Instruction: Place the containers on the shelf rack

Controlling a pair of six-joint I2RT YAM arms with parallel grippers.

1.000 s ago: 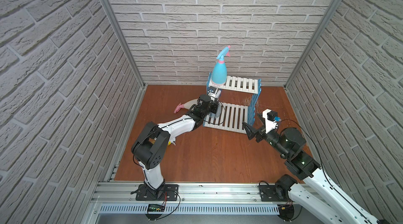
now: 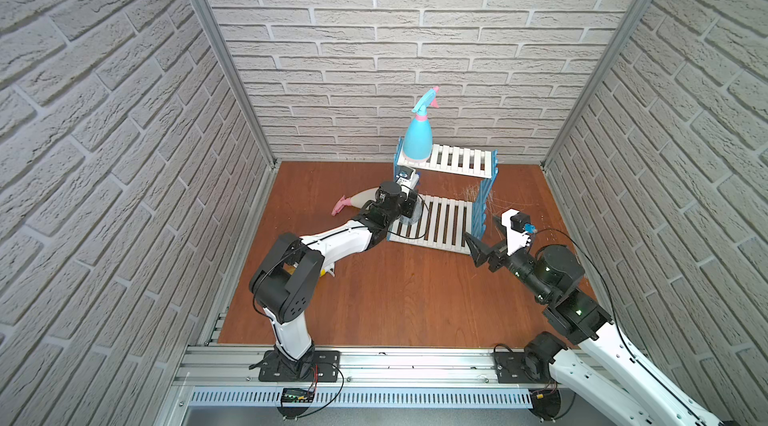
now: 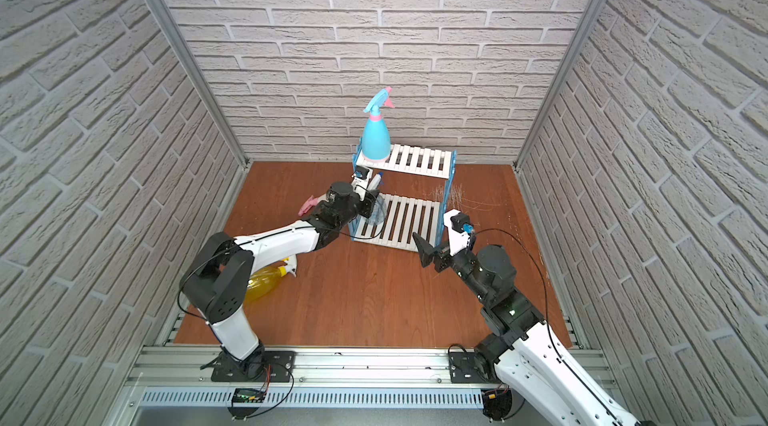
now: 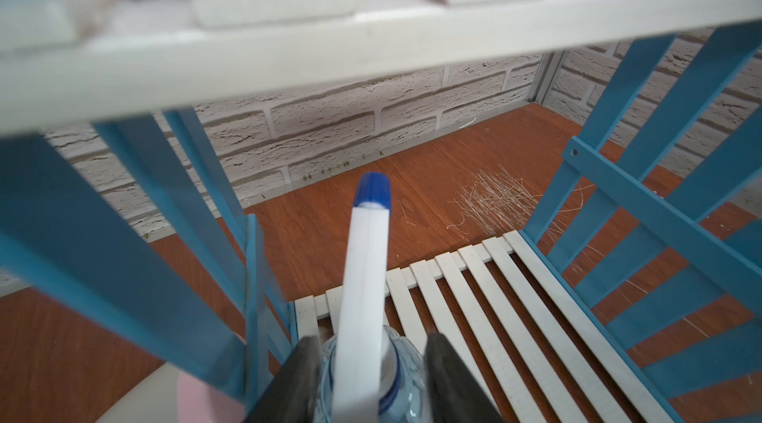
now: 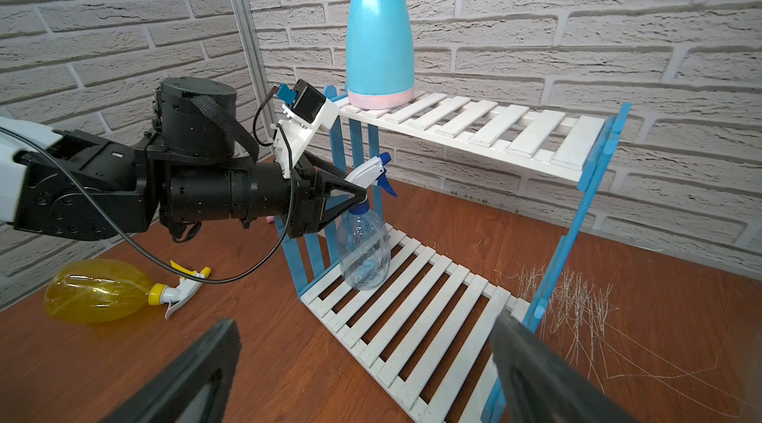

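Observation:
A clear spray bottle (image 5: 365,254) with a white-and-blue head stands upright at the left end of the shelf's slatted lower level (image 5: 365,355). In the left wrist view its white spray head (image 4: 363,264) rises between my left fingers. My left gripper is open around the bottle's upper part, with a finger apart on either side. The right gripper stands open and empty in front of the shelf's right side. A blue spray bottle (image 5: 381,34) with a pink base occupies the left end of the upper level (image 5: 476,148).
A yellow spray bottle (image 5: 99,292) lies on the floor at the left. Left of the shelf lies a pale bottle with a pink head (image 2: 342,204). Blue slatted sides (image 4: 202,177) and the upper level hem in my left gripper. The lower level's right part is free.
My left gripper has shifted slightly. The clear bottle still stands on the lower level. My right gripper has moved a little to the right.

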